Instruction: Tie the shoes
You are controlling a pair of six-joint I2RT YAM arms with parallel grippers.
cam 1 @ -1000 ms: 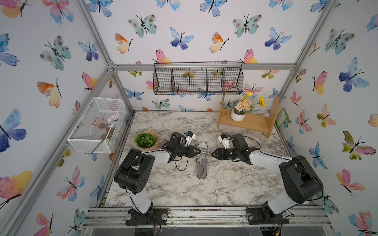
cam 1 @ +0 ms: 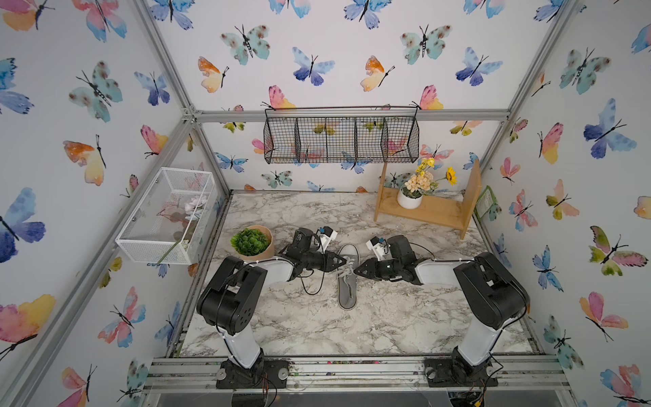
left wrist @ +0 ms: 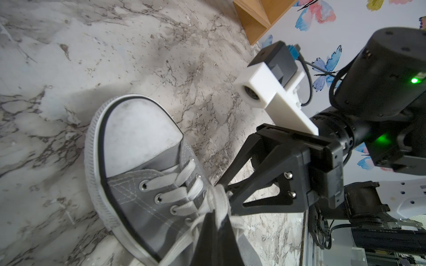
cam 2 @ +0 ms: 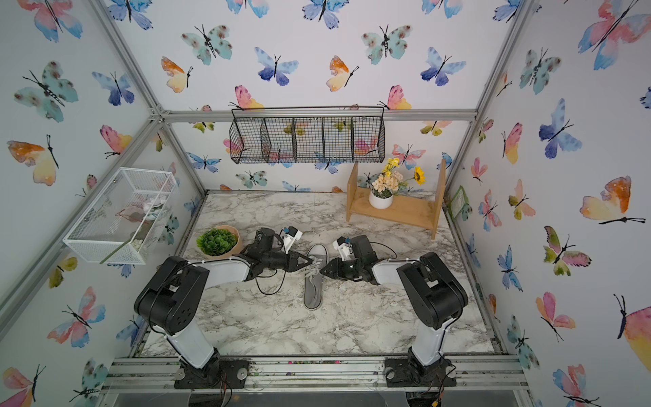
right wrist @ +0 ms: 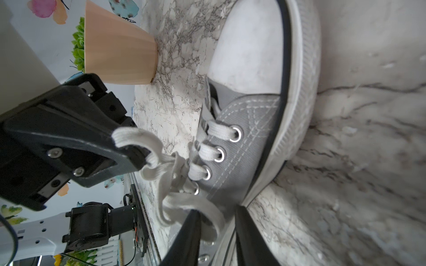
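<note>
A grey canvas shoe (cam 1: 347, 296) with a white toe cap (left wrist: 137, 133) stands on the marble table, toe pointing away from me. My left gripper is shut at the lacing, a white lace loop (left wrist: 218, 201) caught at its tips. From the right wrist view, this lace (right wrist: 139, 139) curls over the left gripper's end (right wrist: 133, 159). On the shoe's right side my right gripper is part open, its fingers (right wrist: 187, 241) apart. Another lace loop (right wrist: 202, 206) arches right at its left fingertip; I cannot tell whether it passes between the fingers.
A potted green plant (cam 1: 251, 241) stands close behind the left arm. At the back right is a wooden shelf (cam 1: 423, 211) with a flower pot (cam 1: 409, 200). A wire basket (cam 1: 341, 139) hangs on the back wall. The front table area is clear.
My right gripper has moved left, right up to the shoe's lacing. The left arm and the shoe have stayed in place.
</note>
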